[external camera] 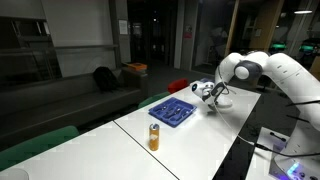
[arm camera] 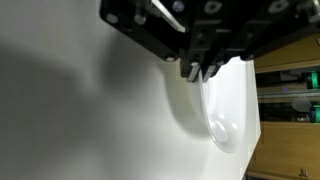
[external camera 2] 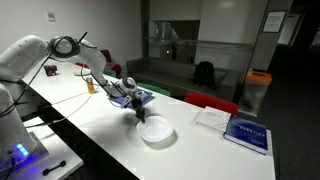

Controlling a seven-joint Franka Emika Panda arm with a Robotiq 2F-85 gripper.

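Note:
A white oval plate (external camera 2: pixel 156 132) lies on the white table, with my gripper (external camera 2: pixel 139 119) at its near-left rim. From the wrist camera, the plate (arm camera: pixel 226 105) runs up between the fingertips of the gripper, which is shut on its rim. Exterior view 1 has the gripper (external camera: pixel 211 104) at the far right of the table, and the arm partly covers the plate (external camera: pixel 226 102) there. Whether the rim is raised off the table cannot be told.
A blue tray (external camera: pixel 172 112) with small items stands left of the gripper. Nearer is an orange-and-white can (external camera: pixel 154 137). Beyond the plate lie a white box or book (external camera 2: pixel 211 119) and a dark blue one (external camera 2: pixel 247 135). The table's near part is bare.

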